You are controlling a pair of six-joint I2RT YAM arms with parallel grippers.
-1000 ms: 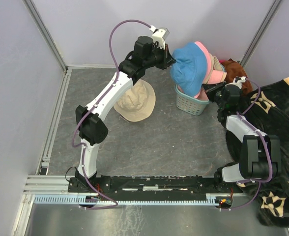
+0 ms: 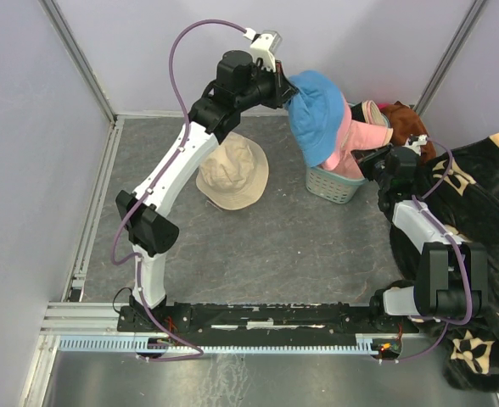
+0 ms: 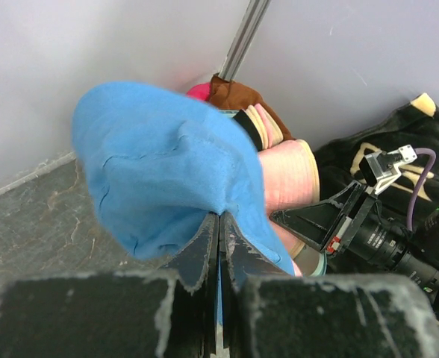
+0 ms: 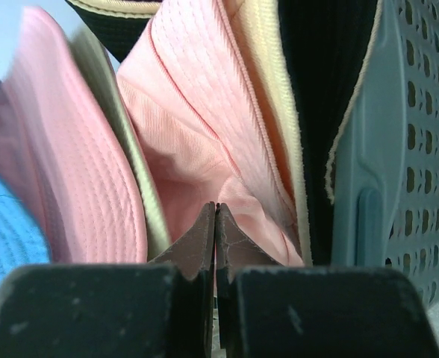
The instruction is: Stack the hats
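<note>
A blue hat [image 2: 316, 114] hangs from my left gripper [image 2: 288, 95], which is shut on its fabric. In the left wrist view, the cloth of the blue hat [image 3: 156, 168] bunches above the fingertips. Behind it, pink hats [image 2: 364, 140] lie in the green basket [image 2: 327, 186]. My right gripper [image 2: 357, 161] is at the basket's front right; in the right wrist view its fingers [image 4: 204, 239] are shut against pink fabric, with nothing clearly visible between them. A beige hat [image 2: 234, 174] rests brim down on the floor, left of the basket.
More hats, including a black one, fill the back of the basket, and a brown cloth item lies behind it. A dark blanket with tan patches [image 2: 479, 220] lies along the right side. The grey floor [image 2: 275, 246] in front of the basket is clear.
My left gripper has drawn the blue hat up and slightly left. It now stands farther from the basket's contents, and more of the pink hat behind it shows. My right gripper has barely moved.
</note>
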